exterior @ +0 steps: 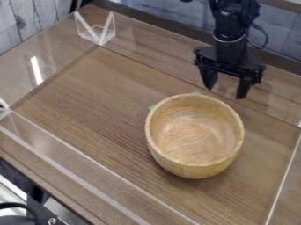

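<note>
My black gripper (220, 81) hangs from the arm at the upper right, just behind a large wooden bowl (194, 136). Its two fingers stand wide apart, open, with nothing seen between them. A small green object (152, 109) shows at the bowl's back left, partly hidden by it.
The wooden table (83, 105) is clear across the left and front. A white wire-like object (97, 26) stands at the back left. A black cable lies at the bottom left corner.
</note>
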